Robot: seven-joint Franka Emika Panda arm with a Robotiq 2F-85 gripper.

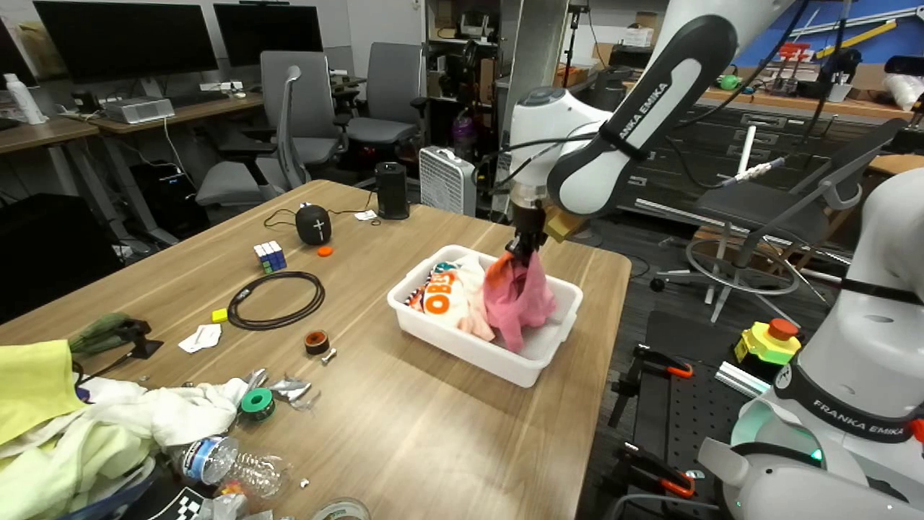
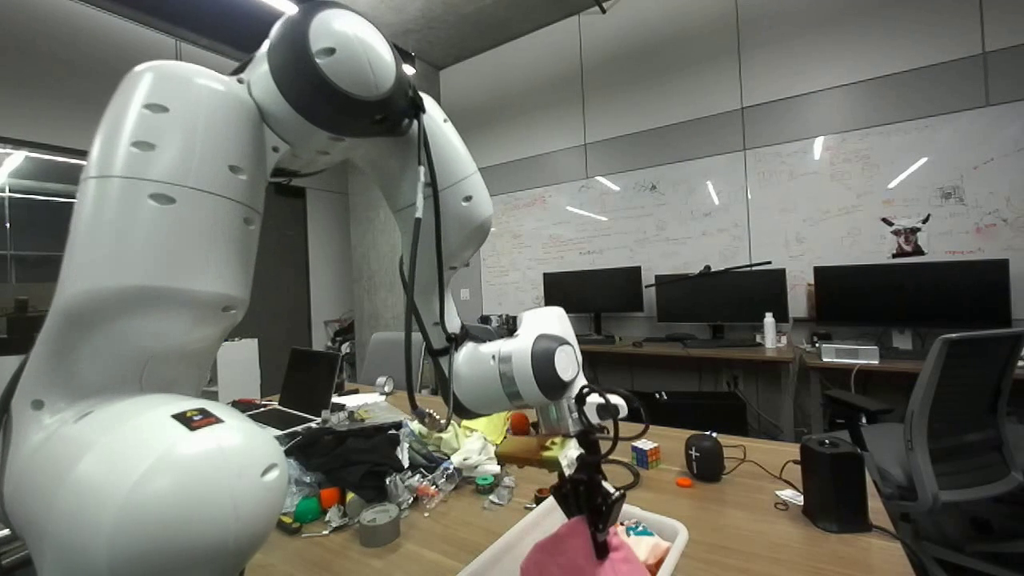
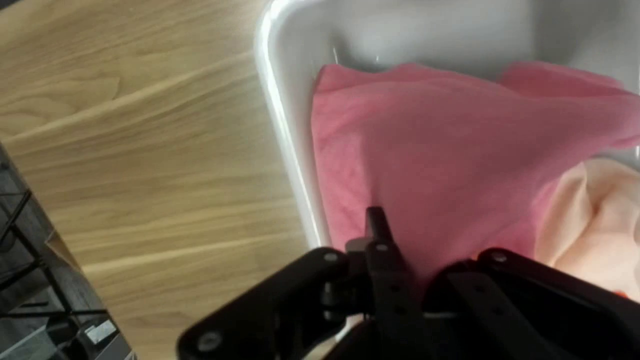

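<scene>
My gripper is shut on a pink cloth, which hangs in folds from the fingertips. The cloth's lower part is still inside the white bin. In the wrist view, the pink cloth spreads below the black fingers and covers much of the bin floor. Beside it in the bin lies a cream and peach cloth with orange lettering. Exterior view 2 shows the pink cloth bunched around the gripper, with the bin's near part cut off by the frame.
Bare tabletop lies in front of the bin. To the left are a coiled black cable, a puzzle cube and an orange-brown roll. Clothes and a plastic bottle clutter the near left. The table's right edge runs close to the bin.
</scene>
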